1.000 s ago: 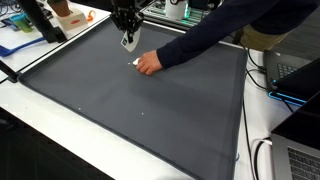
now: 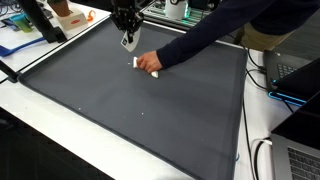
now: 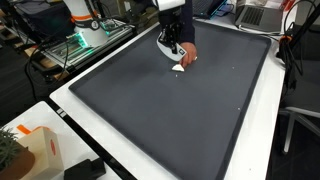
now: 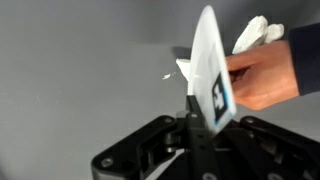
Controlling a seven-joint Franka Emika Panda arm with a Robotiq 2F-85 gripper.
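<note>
My gripper is shut on a long white object (image 4: pixel 207 55) with a blue-marked end, perhaps a flat tool; I cannot tell which. In exterior view 1 this white object (image 2: pixel 130 41) hangs from the gripper above the far part of the dark table. Close by, a person's hand (image 4: pixel 262 80) rests low over the tabletop, beside and partly behind the held object in the wrist view. White crumpled pieces (image 4: pixel 250 34), like tissue, lie at the hand. A small white scrap (image 3: pixel 179 68) shows by the fingers in exterior view 2.
The dark grey tabletop (image 2: pixel 130 100) is largely bare toward the front, with a few tiny white specks. The person's dark-sleeved arm (image 2: pixel 215 30) reaches in from the right in exterior view 1. Laptops (image 2: pixel 300 150) stand off the right edge; a plant pot (image 3: pixel 15 158) is at exterior view 2's near left.
The person's hand has more white material now showing at its fingers. My gripper and the white object look unmoved.
</note>
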